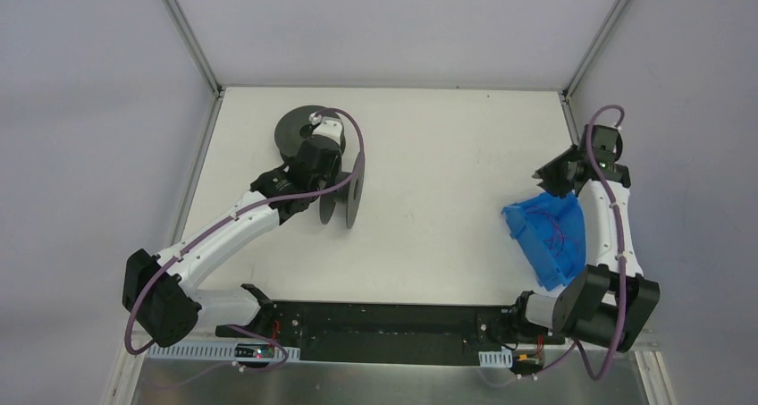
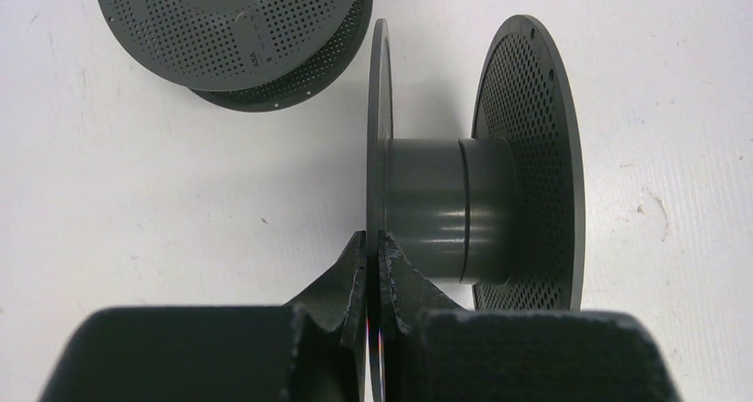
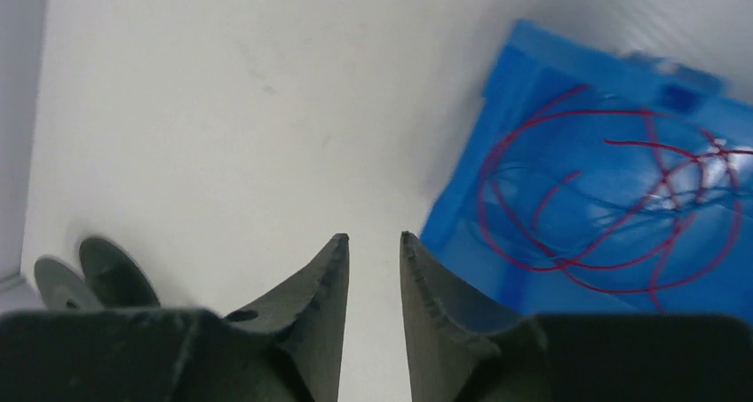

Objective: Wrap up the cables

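An empty dark grey spool (image 2: 431, 208) stands on edge, its two discs upright. My left gripper is shut on the thin rim of its nearer-left disc. No cable shows on the spool's bare hub. Red and bluish cables (image 3: 613, 264) lie loosely coiled inside the blue bin (image 1: 529, 248) at the table's right side. Beyond that bin's back left corner hangs my right gripper, part open, with only bare table seen between its fingers. The right wrist view is somewhat blurred.
A second dark spool (image 1: 293, 133) lies flat behind the held one, close to the left arm. Between the spools and the bin, the white table (image 1: 438, 190) is clear. A side wall (image 1: 697, 190) rises close to the right arm.
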